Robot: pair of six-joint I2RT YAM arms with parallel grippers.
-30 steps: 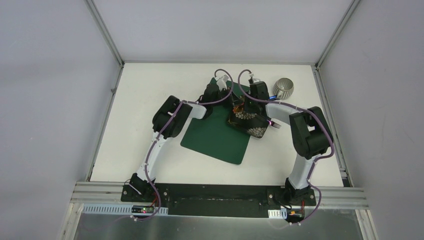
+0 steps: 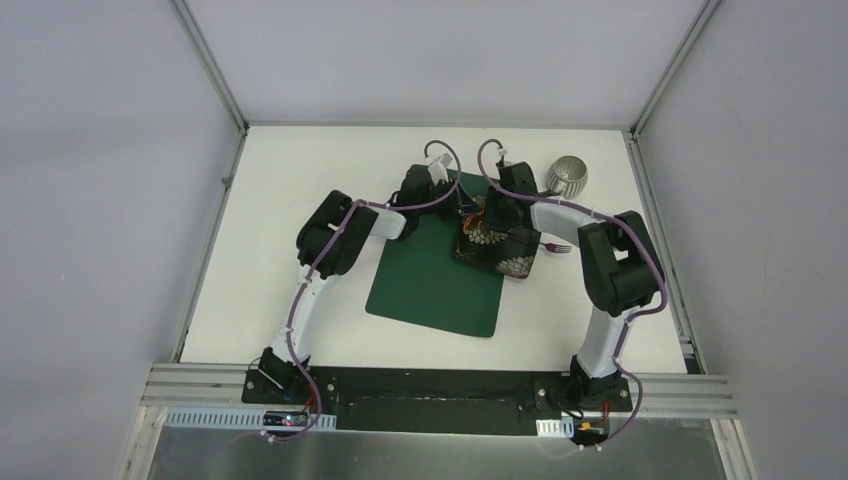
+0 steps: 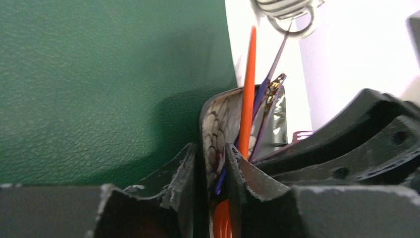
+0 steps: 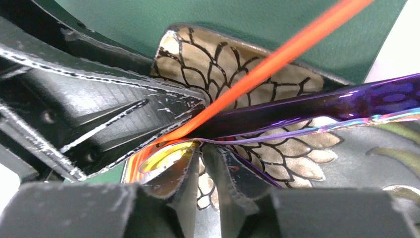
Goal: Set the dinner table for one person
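Observation:
A dark flower-patterned tray (image 2: 505,255) lies on the green mat (image 2: 420,290), with orange cutlery (image 4: 297,47), purple cutlery (image 4: 361,99) and a fork (image 2: 556,248) on it or across its edge. My left gripper (image 2: 455,205) is at the tray's upper-left edge; in the left wrist view its fingertips (image 3: 181,168) straddle the rim, near an orange handle. My right gripper (image 2: 492,215) is over the tray beside the left one; in the right wrist view its fingertips (image 4: 213,163) are close together among the cutlery. Whether either grips something is unclear.
A ribbed silver cup (image 2: 566,175) stands at the back right of the white table. The table's left side and front strip are clear apart from my arms.
The green mat has shifted slightly rightward and toward the front. My left gripper has moved slightly left; my right gripper has barely moved.

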